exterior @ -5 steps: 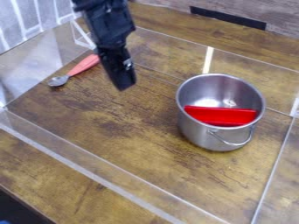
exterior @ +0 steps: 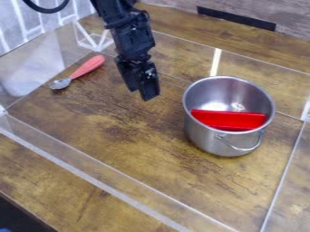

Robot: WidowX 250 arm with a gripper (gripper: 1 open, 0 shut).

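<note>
The black robot gripper [exterior: 143, 83] hangs above the wooden table, left of the steel pot, with its fingers open and nothing seen between them. A spoon with a red handle [exterior: 85, 67] and a metal head [exterior: 61, 83] lies at the upper left, left of the gripper. The steel pot [exterior: 222, 140] stands at the right with a red object [exterior: 227, 119] inside it.
Bare table [exterior: 121, 172] fills the front and the middle. Clear or white strips run along the table's left, right and back. A white barred object [exterior: 31, 18] stands at the back left corner.
The gripper and arm have moved back, away from the camera, and somewhat to the right. The spoon and pot are unchanged.
</note>
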